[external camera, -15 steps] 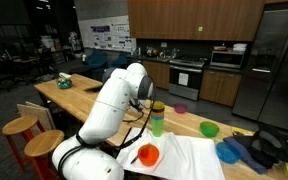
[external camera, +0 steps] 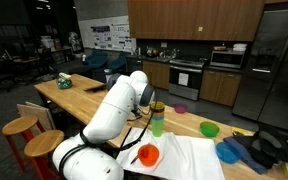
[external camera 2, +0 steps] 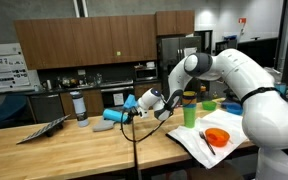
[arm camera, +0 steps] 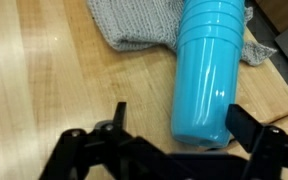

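A stack of blue cups [arm camera: 206, 75] lies on its side on the wooden table in the wrist view. The same blue stack [external camera 2: 114, 114] shows at mid-table in exterior view 2, partly behind the arm's end. My gripper stands open over the base end of the stack. The right finger [arm camera: 246, 128] is close against the cup's side, though whether it touches is unclear. Bare wood shows between the left finger and the cup.
A grey cloth [arm camera: 134, 22] lies beside the stack. On a white cloth [external camera: 189, 155] are an orange bowl [external camera: 148, 155] and a green cup [external camera: 157, 126]. A green bowl [external camera: 209, 129] and blue bowl [external camera: 228, 152] stand farther right. Bare table lies left of the gripper.
The arm has come down toward the table over the last second, its upper part sinking in exterior view 1. Little else differs from a second ago. The bowls and green cup have stayed put.
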